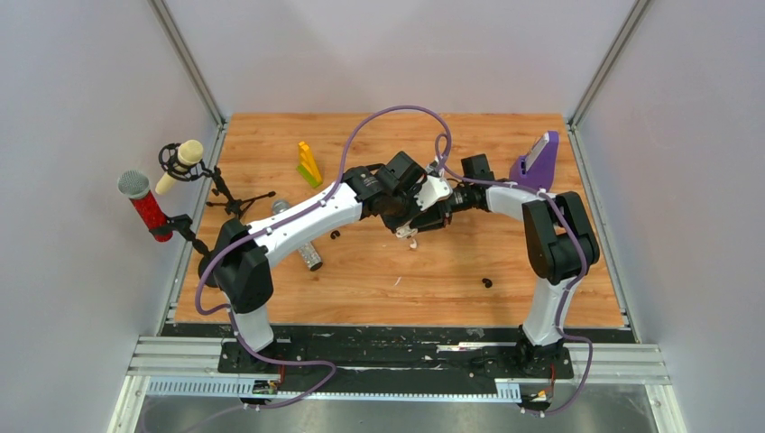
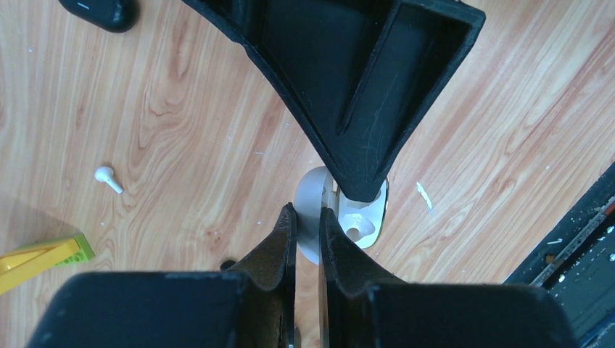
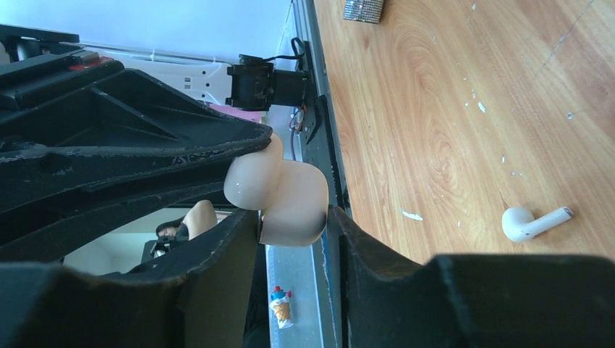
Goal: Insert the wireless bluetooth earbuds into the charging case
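Note:
The white charging case [image 2: 308,214], with its lid up, is held in my left gripper. In the right wrist view the case [image 3: 294,203] sits between the fingertips of my right gripper, which stand apart; whether they grip it I cannot tell. The right gripper's dark body crosses over the case in the left wrist view, partly hiding its compartments. A white earbud lies on the wooden table, also in the right wrist view [image 3: 518,225].
A yellow-green object [image 1: 308,165] stands at the back, a silver cylinder [image 1: 309,255] lies left of the grippers, two microphones on stands occupy the left side, and a purple object [image 1: 532,167] is at the back right. The front right table is mostly clear.

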